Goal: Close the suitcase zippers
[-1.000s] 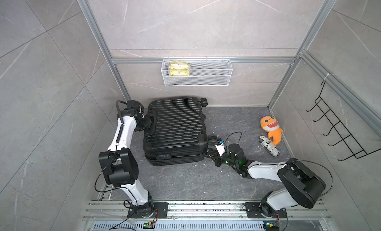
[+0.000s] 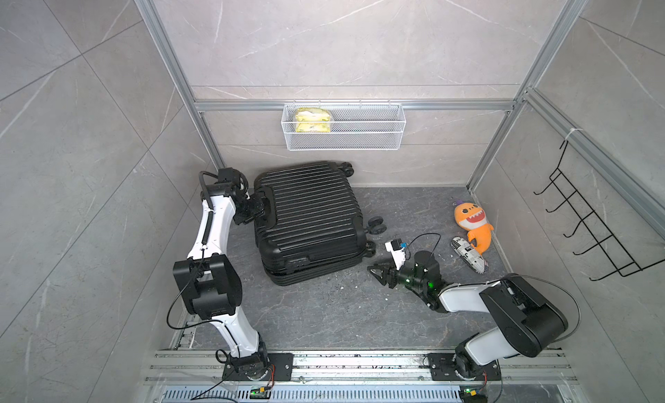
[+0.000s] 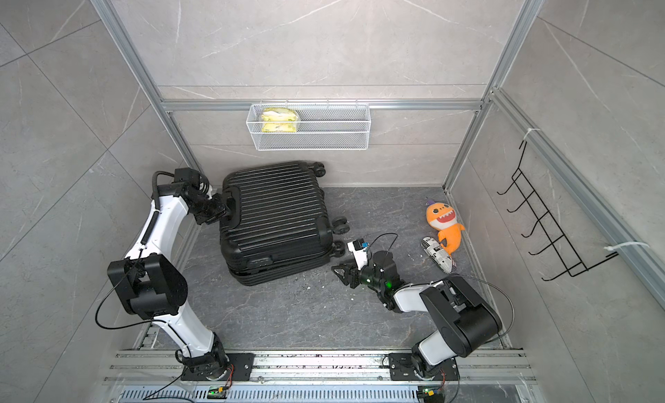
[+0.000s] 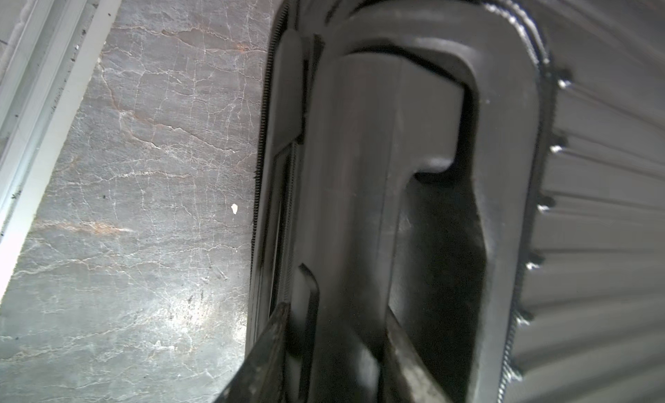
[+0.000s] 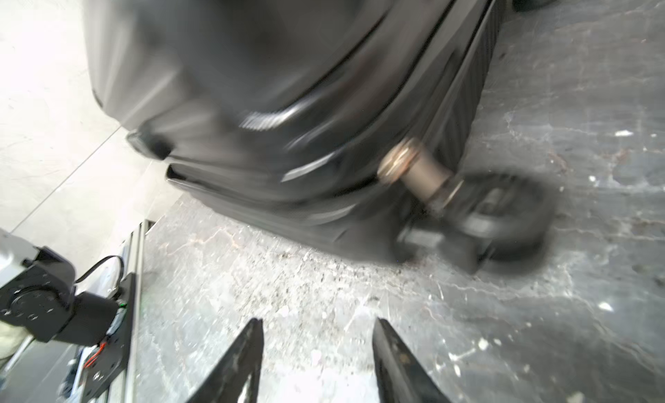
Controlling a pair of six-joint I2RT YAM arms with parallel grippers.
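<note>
The black ribbed suitcase (image 2: 311, 212) lies flat on the floor at the left, turned at an angle, its wheels to the right. In the left wrist view, my left gripper is shut on the suitcase's handle (image 4: 353, 195), and a strip of zipper teeth (image 4: 265, 119) runs along the edge beside it. My right gripper stands open and empty over the bare floor near the front right corner. A blurred wheel (image 5: 509, 219) sits ahead of its fingers. Near that corner a gap shows between the suitcase's two shells. No zipper pull can be made out.
An orange shark toy (image 2: 475, 223) and a patterned shoe-like object (image 2: 469, 254) lie at the right. A white wire basket (image 2: 353, 136) and a black hook rack (image 2: 595, 223) hang on the walls. Floor in front of the suitcase is clear.
The suitcase has turned counterclockwise, its wheel end swinging toward the back wall. My right gripper has drawn away from the front right corner to the right. The left one stays at the handle.
</note>
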